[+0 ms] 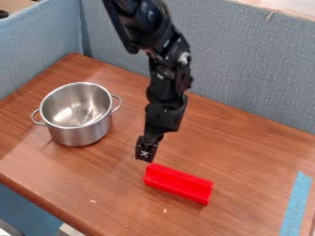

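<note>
The black robot arm comes down from the top of the view, and its gripper (pixel 146 150) hangs low over the wooden table, just behind and left of a long, grooved red block (pixel 178 183). Whether the fingers are open or shut is hard to make out at this size. A steel pot (pixel 76 114) with two wire handles stands to the left of the gripper, with nothing visible inside.
Grey-blue padded walls (pixel 234 64) bound the table at the back and left. A light blue strip (pixel 296 203) lies at the right front. The table (pixel 246 147) is clear to the right.
</note>
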